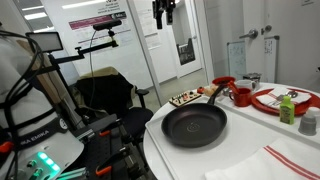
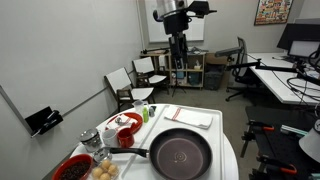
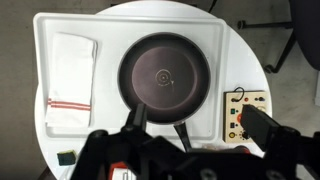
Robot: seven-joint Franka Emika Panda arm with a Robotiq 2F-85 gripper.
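My gripper [image 1: 164, 19] hangs high above the table, open, with nothing between its fingers. A black frying pan [image 1: 194, 124] lies on the white tray [image 1: 180, 162], well below the gripper. From above, in the wrist view, the pan [image 3: 164, 78] sits near the tray's middle, its handle [image 3: 183, 136] pointing to the bottom of the picture. To its left in that view, a white towel [image 3: 71, 75] with red stripes lies folded on the tray. The second exterior view also has the gripper [image 2: 180, 61] in the air over the pan [image 2: 180, 152].
Red cups [image 1: 241, 97], a red plate [image 1: 268, 100], a green bottle [image 1: 287, 109] and a grey jar [image 1: 309, 122] stand along the tray's far side. A wooden board with small pieces [image 3: 246, 113] lies beside the tray. Bare tray surface separates pan and towel.
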